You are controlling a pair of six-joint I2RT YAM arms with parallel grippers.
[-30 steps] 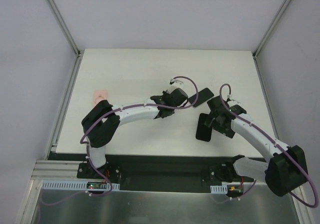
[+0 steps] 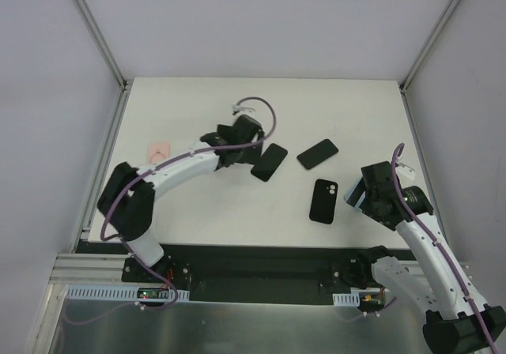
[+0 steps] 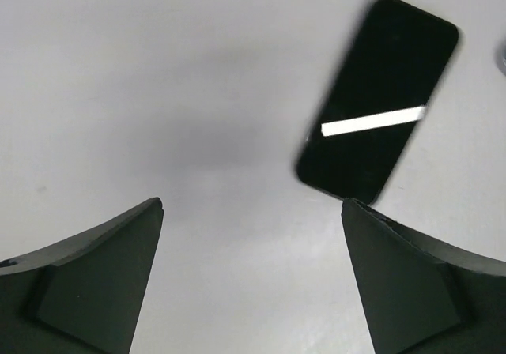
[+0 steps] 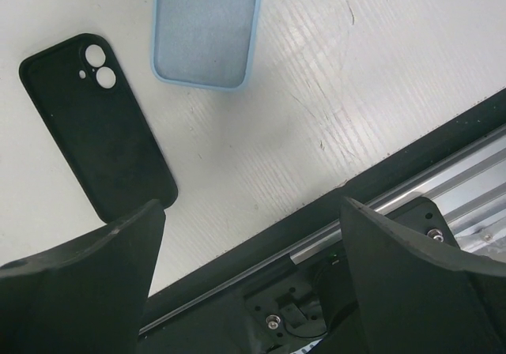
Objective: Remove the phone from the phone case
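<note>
Two dark phone-shaped slabs lie apart on the white table, one at centre, one right of it. A black case with camera holes lies empty near the front. A light blue case, also empty, is partly under my right arm in the top view. My left gripper is open above the table, motion-blurred in the top view, a dark slab in its wrist view. My right gripper is open over the front right edge, nothing between its fingers.
A pink item lies at the table's left, partly behind my left arm. The back of the table is clear. Walls stand at both sides and behind.
My left arm has swung left and back, uncovering the central slab. My right arm has moved right from beside the black case toward the table's right edge.
</note>
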